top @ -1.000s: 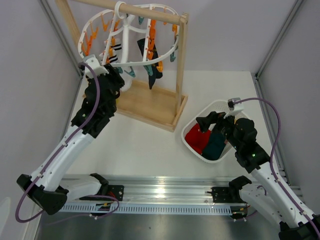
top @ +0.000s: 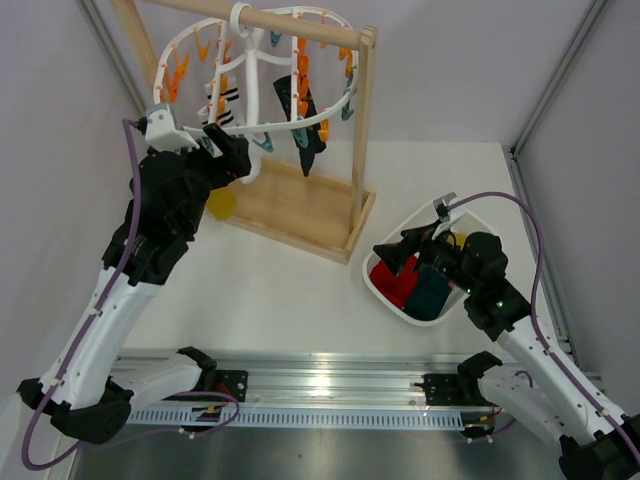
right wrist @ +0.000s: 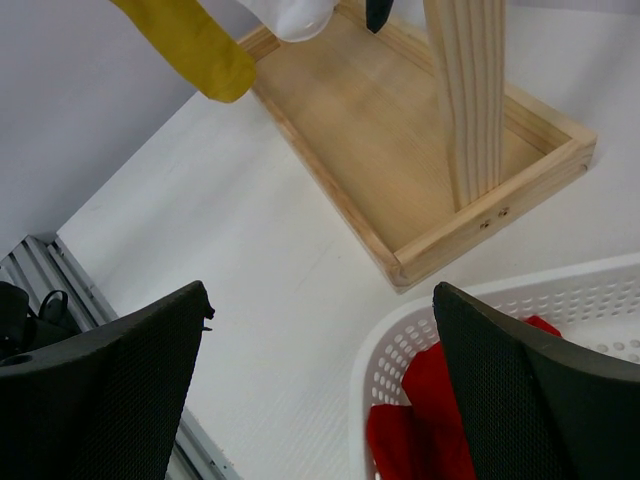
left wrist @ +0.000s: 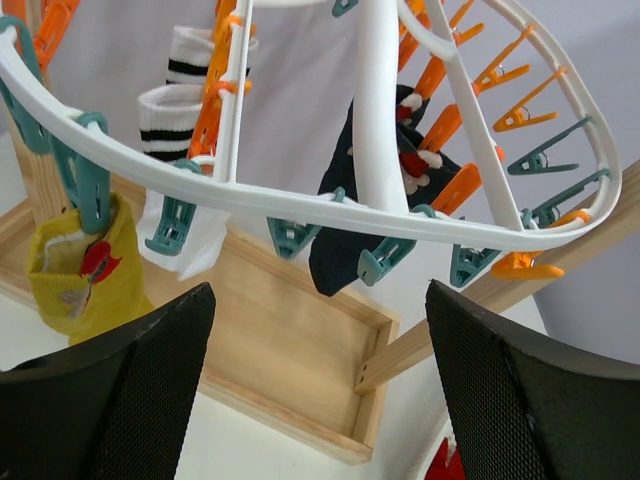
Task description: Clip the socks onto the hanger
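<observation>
A white clip hanger [top: 262, 128] with orange and teal clips hangs from a wooden rack. Clipped on it are a yellow sock [left wrist: 75, 270], striped white socks [left wrist: 170, 130] and dark socks [left wrist: 345, 240] with red-and-white patterns. My left gripper [top: 225, 160] is open just in front of the hanger, nothing between its fingers. My right gripper [top: 405, 245] stands open above a white basket [top: 400, 310] holding red socks [right wrist: 430, 400] and a dark teal sock [top: 430, 290].
The rack's wooden base tray [top: 290, 230] lies below the hanger, its right post [top: 360, 150] between hanger and basket. The table is clear at centre front and behind the basket.
My left arm has drawn back to the left from the hanger, uncovering more of the yellow sock. My right arm has shifted slightly left. The hanger sways slightly.
</observation>
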